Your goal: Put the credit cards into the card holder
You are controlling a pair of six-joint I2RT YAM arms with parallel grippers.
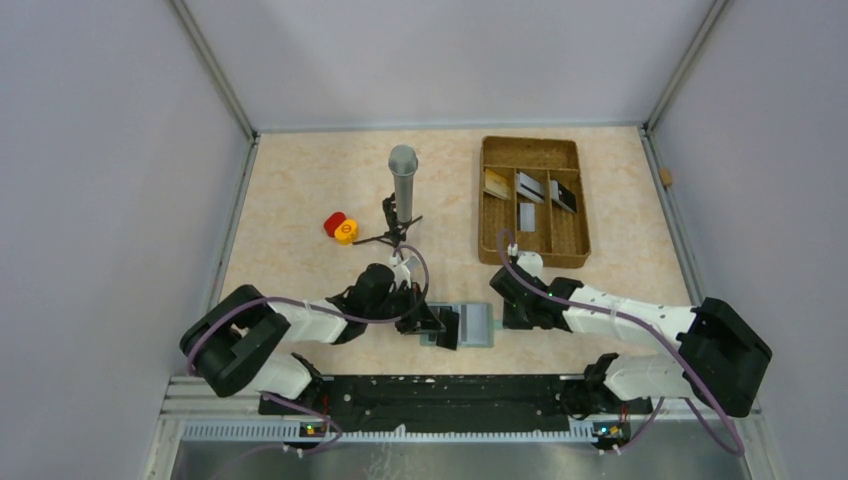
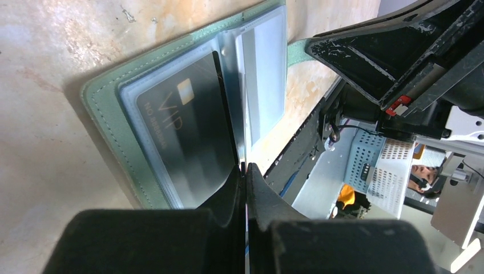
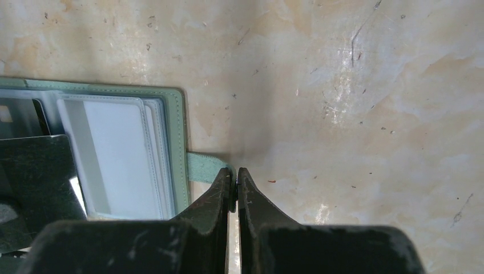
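The green card holder [image 2: 108, 131] lies open on the table, clear sleeves up. A dark VIP card [image 2: 185, 131] sits in its left sleeve; the right sleeve [image 3: 122, 154] looks pale. My left gripper is shut on a thin black card, which shows edge-on in the left wrist view, standing over the holder near its fold. Whether that card touches the sleeve I cannot tell. At the holder's right side, my right gripper is shut on the small green strap [image 3: 204, 167].
A brown divided tray [image 1: 530, 150] with several cards stands at the back right. Farther left are a grey post on a stand [image 1: 403, 180] and red [image 1: 335, 223] and yellow [image 1: 347, 232] items. Bare table lies right of the holder.
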